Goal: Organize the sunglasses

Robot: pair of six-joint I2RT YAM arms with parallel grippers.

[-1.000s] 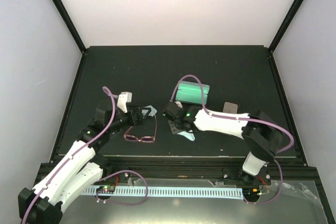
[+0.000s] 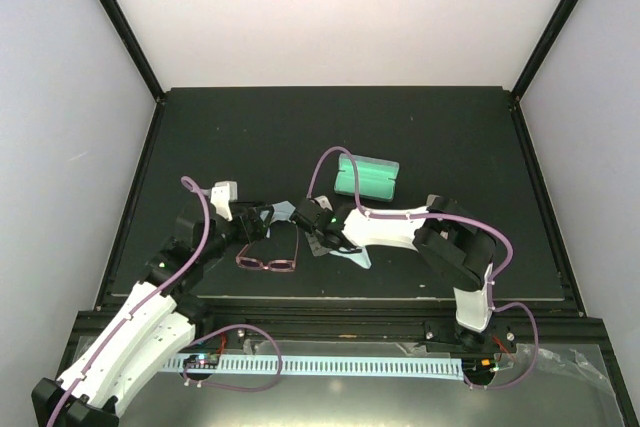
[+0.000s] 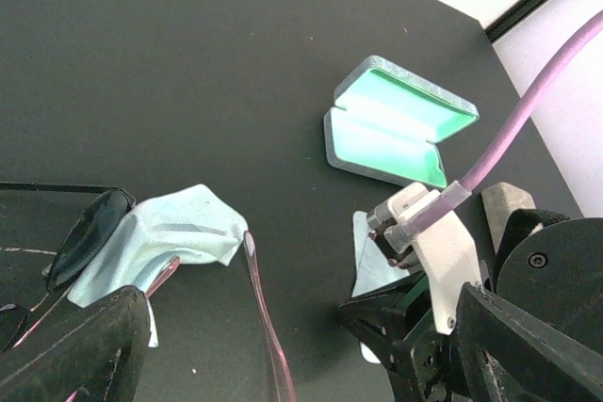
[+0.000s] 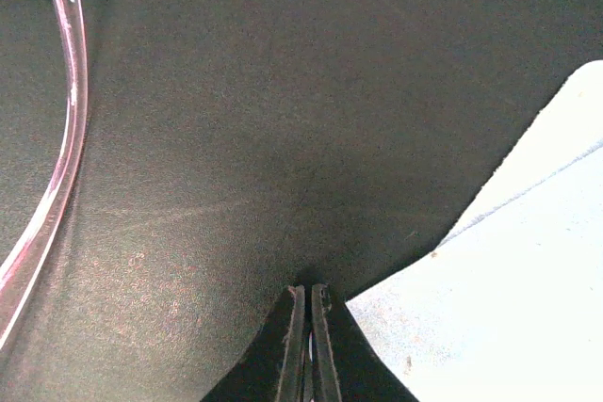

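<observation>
Near the front of the mat, pink-framed sunglasses [image 2: 265, 264] lie with their temples pointing away. A pale blue cloth [image 3: 179, 233] is bunched at the far end of those temples; a dark lens [image 3: 89, 237] with a thin black arm shows at its left edge. My left gripper [image 2: 262, 219] stands open over that spot, its two fingers [image 3: 99, 350] far apart. A second white-blue cloth [image 4: 509, 298] lies flat to the right. At its corner, my right gripper has its fingertips down, almost together; whether they pinch the corner is unclear.
An open case [image 2: 368, 177], mint inside, stands behind the right arm. A grey block [image 3: 507, 209] is mostly hidden by that arm from above. The back and far right of the mat are bare.
My right gripper has moved left, nearer the pink sunglasses, and its arm now covers the grey block. The left gripper has drawn slightly left. The pink sunglasses and case have stayed put.
</observation>
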